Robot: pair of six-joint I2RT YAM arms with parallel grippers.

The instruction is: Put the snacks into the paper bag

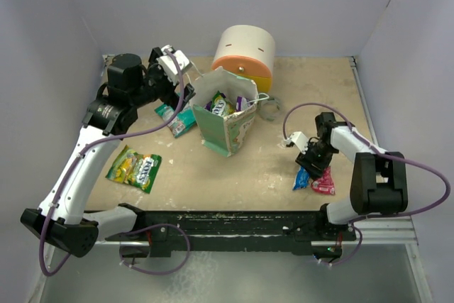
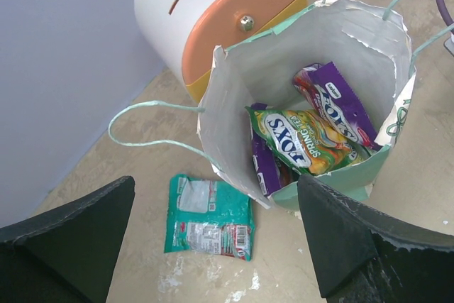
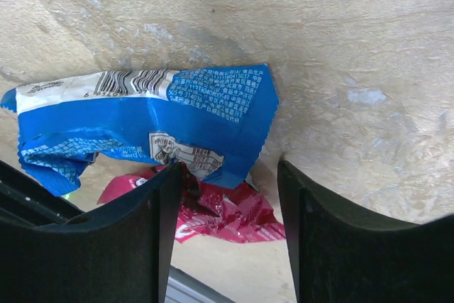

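The paper bag [image 1: 230, 133] stands mid-table, holding green and purple snacks [image 2: 298, 140]. My left gripper hangs open at the bag's left, above a teal pack [image 2: 207, 218]. A green-yellow pack [image 1: 134, 168] lies at the front left. At the right, my right gripper is low with fingers apart, over a blue pack [image 3: 142, 115] and a red pack [image 3: 227, 211]; the blue pack's corner and red wrapper lie between its fingertips.
A white drum [image 1: 243, 46] with an orange end sits behind the bag, a roll of tape [image 1: 270, 113] beside it. The front middle is clear.
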